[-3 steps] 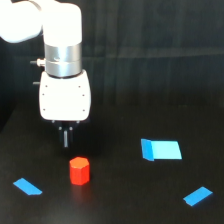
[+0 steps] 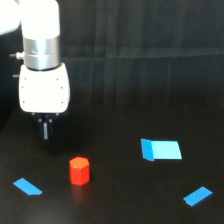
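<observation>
A small red hexagonal block [image 2: 80,171] stands on the black table, left of the middle and towards the front. Above and behind it, to its left, is my gripper [image 2: 46,132] under the white arm [image 2: 43,90], apart from the block. Its dark fingers are small and blend with the background, so whether the gripper is open or shut is hard to make out. No object shows between them.
A light blue square [image 2: 165,150] with a darker blue strip [image 2: 147,150] along its left side lies at right. Blue tape strips lie at front left [image 2: 27,187] and front right [image 2: 198,196]. The table's middle is clear.
The arm and gripper have moved left and slightly up, away from the red block. The block and the blue pieces have stayed where they were.
</observation>
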